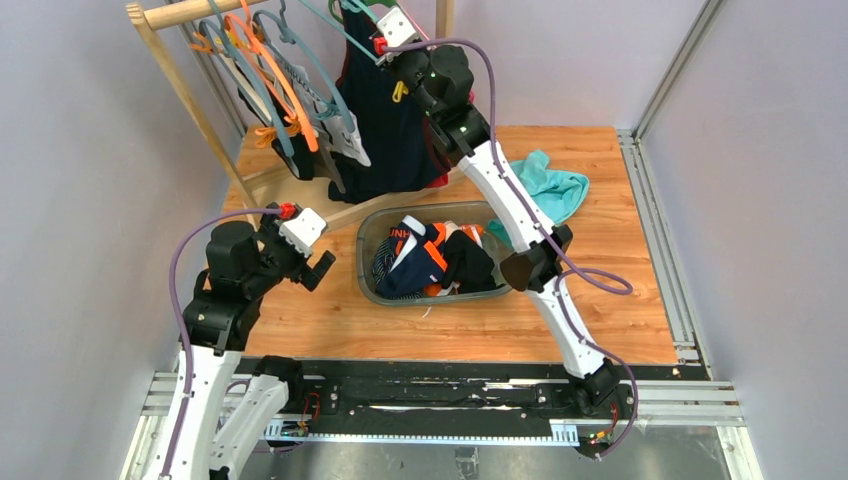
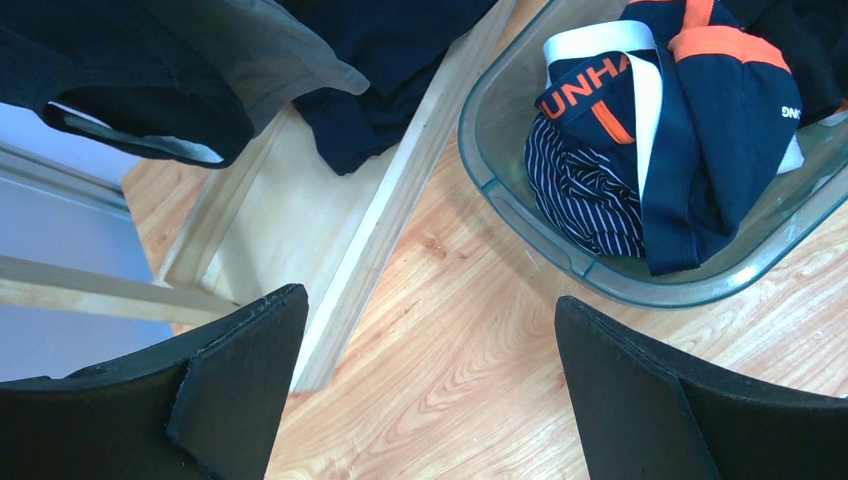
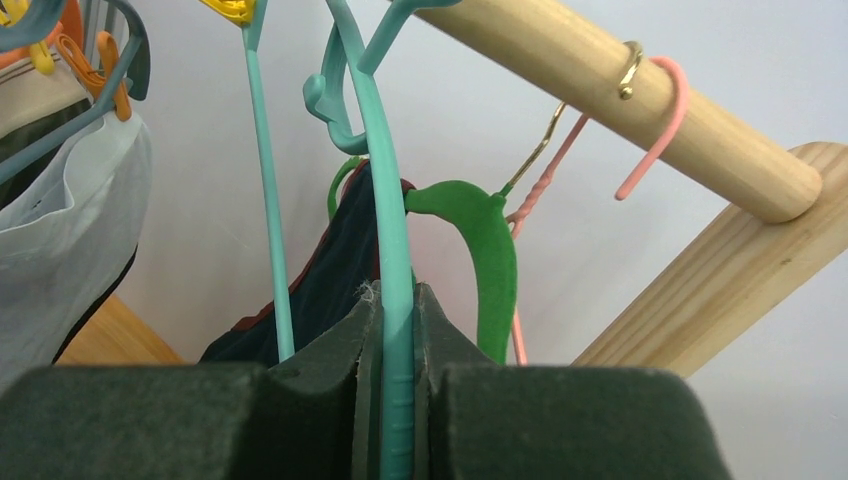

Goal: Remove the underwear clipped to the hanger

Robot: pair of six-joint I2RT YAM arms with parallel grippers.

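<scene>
In the right wrist view my right gripper is shut on the teal hanger (image 3: 385,215), its bar passing between the fingers. A yellow clip (image 3: 232,8) sits on that hanger, and no underwear shows on the part in view. The top view has the right arm reaching up to the rack, its fingertips partly hidden. Several pieces of underwear (image 2: 725,150) lie in the grey bin (image 2: 535,240). White-and-dark underwear (image 3: 75,240) hangs from another hanger with an orange clip (image 3: 108,75). Well above the table, left of the bin, my left gripper stands open and empty.
A wooden rack rail (image 3: 640,100) carries more hangers, including a green one (image 3: 490,260) with dark clothing (image 1: 385,110) below. Teal cloth (image 1: 548,188) lies right of the bin. The table's front right (image 1: 600,310) is clear.
</scene>
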